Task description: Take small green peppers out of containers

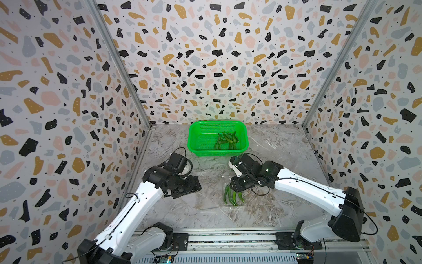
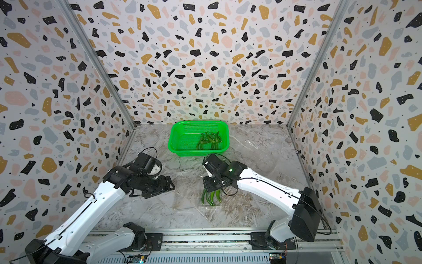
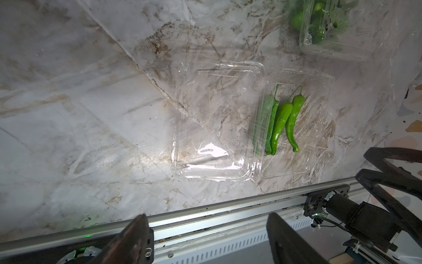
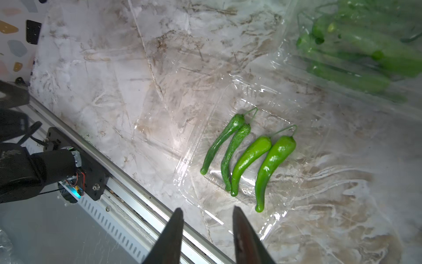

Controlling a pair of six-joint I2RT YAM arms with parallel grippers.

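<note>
Several slim green peppers [image 4: 251, 157] lie side by side in an open clear plastic container [image 4: 189, 200] on the table. More peppers [image 4: 373, 48] fill another clear container at the upper right of the right wrist view. A green basket [image 1: 193, 140] at the back holds a small heap of peppers [image 1: 226, 140]. Above the near peppers is my right gripper, its fingers apart and nothing between them. My left gripper hovers left of the container, fingers parted and empty. In the left wrist view, the clear lid [image 3: 215, 123] lies flat beside the peppers.
Thin clear plastic [image 1: 272, 145] lies right of the basket. A metal rail [image 1: 237, 235] runs along the table's front edge. The table's left part and its right side [image 1: 285, 202] are mostly bare.
</note>
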